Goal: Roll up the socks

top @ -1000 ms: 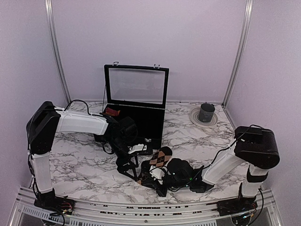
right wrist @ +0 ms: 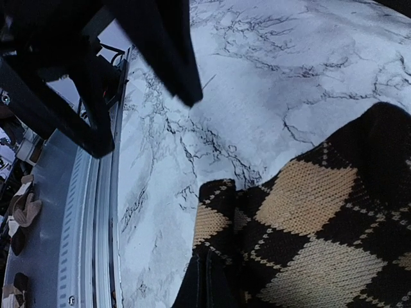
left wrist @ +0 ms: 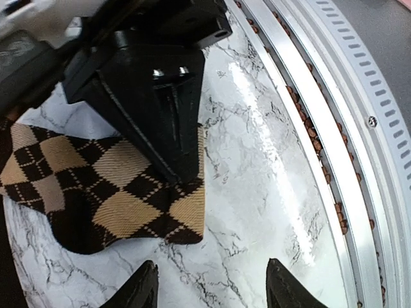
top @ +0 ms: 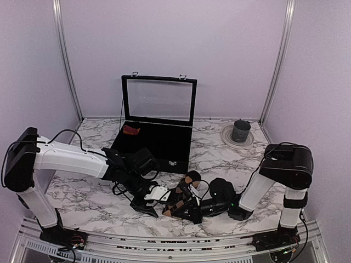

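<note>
A brown sock (top: 192, 178) with a tan diamond pattern lies on the table, partly hidden under the right arm in the top view. In the left wrist view, my right gripper's closed fingers come down onto the sock (left wrist: 126, 213) near its short end, where a crease runs from the tips. The right wrist view shows those fingertips (right wrist: 205, 256) together at a narrow raised fold of the sock (right wrist: 308, 212); it looks pinched there. My left gripper is open, its fingers apart just off that end, with only bare marble between them.
An open black case (top: 159, 139) with a raised clear lid stands behind the arms, a red item (top: 131, 130) inside. A grey cup (top: 241, 131) rests on a saucer at the back right. Metal rail (left wrist: 321, 128) borders the table's front.
The left gripper moved a little forward, by the sock's near end. My right gripper has shifted slightly; the sock's near part has moved a little with it.
</note>
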